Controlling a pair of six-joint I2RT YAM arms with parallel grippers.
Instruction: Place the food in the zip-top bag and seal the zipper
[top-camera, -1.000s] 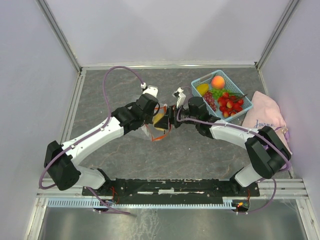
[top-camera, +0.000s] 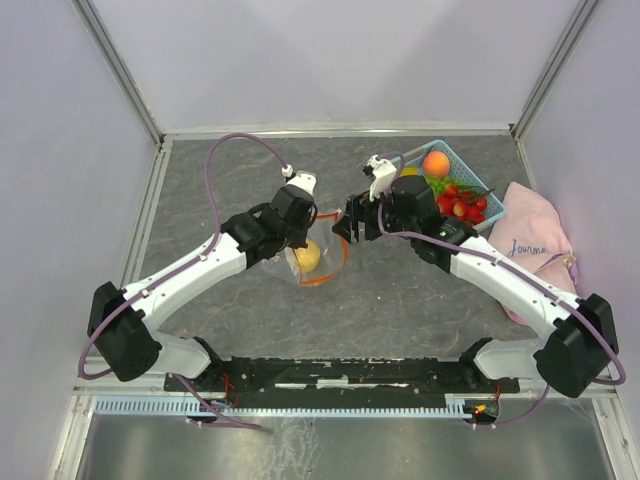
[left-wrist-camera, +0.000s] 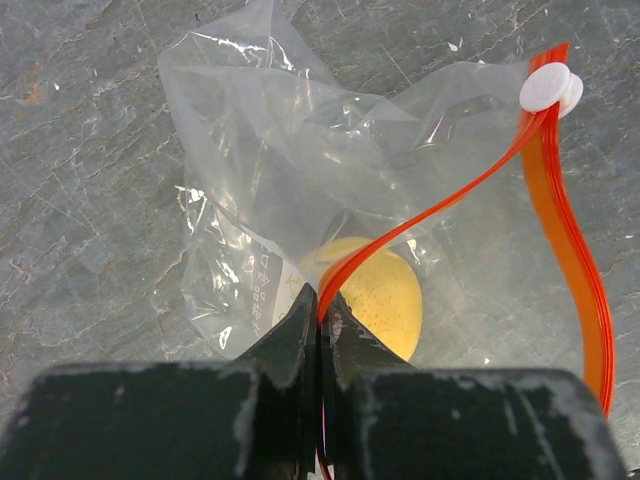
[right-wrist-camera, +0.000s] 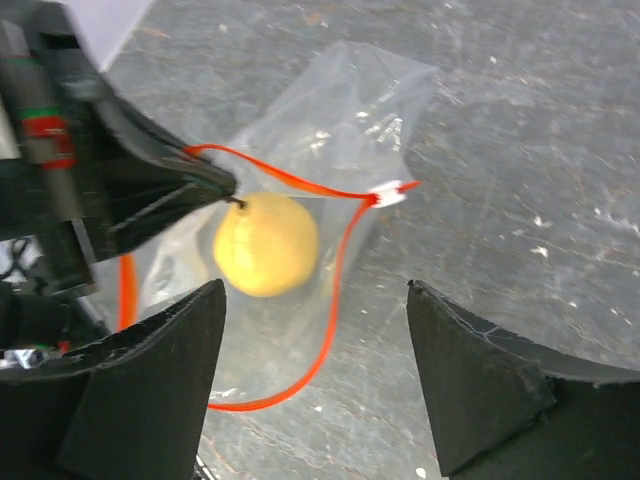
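Note:
The clear zip bag (left-wrist-camera: 240, 160) with orange zipper lines and a white slider (left-wrist-camera: 545, 88) lies open on the dark counter, a yellow fruit (right-wrist-camera: 265, 245) inside it. My left gripper is shut on the bag's orange zipper edge at the mouth. My right gripper (top-camera: 350, 225) is beside the bag on the right; in the right wrist view its fingers are spread apart with the bag beyond them and nothing between them.
A blue basket (top-camera: 480, 180) holds an orange, grapes, red fruits and other produce at the back right. A pink bag (top-camera: 530, 240) lies at the right edge. The counter left of the bag is clear.
My right gripper has moved back from over the bag toward the right, uncovering the yellow fruit. The left arm has stayed in place.

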